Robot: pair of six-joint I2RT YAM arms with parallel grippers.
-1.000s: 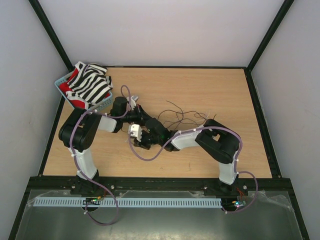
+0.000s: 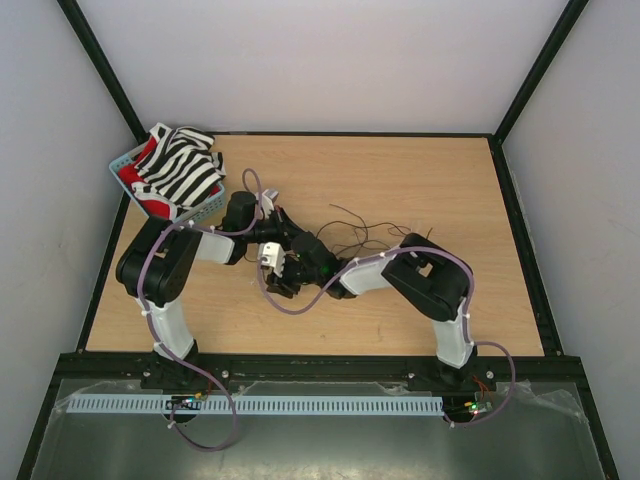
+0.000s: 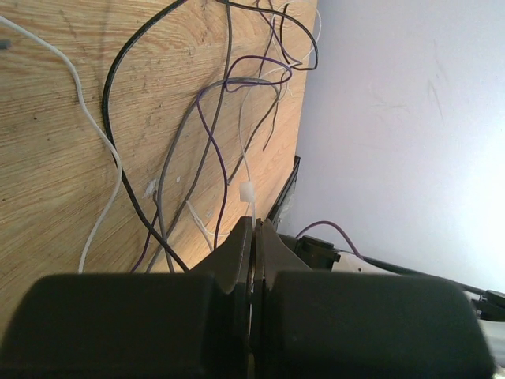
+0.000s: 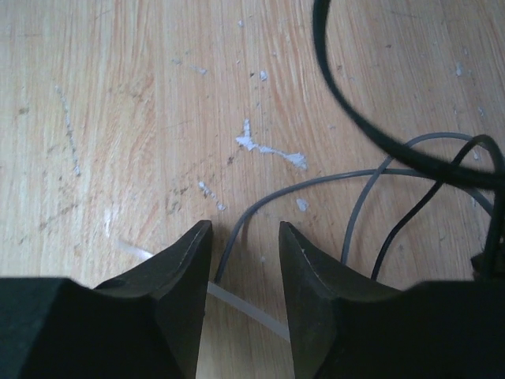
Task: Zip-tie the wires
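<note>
Loose wires in several colours spread over the wooden table, with black, grey, white and purple strands in the wrist views. My left gripper is shut; a thin white strand with a small white tab runs down to its tips, but whether it is held is unclear. My right gripper is part open, low over the wood, with a pale thin strip lying across below its fingers and a grey wire end near it. In the top view both grippers are close together left of the wire bundle.
A light blue basket with striped and red cloth sits at the back left. The back and right parts of the table are largely clear.
My right arm has shifted very slightly over the last second, near the same spot. My left arm shows no visible movement.
</note>
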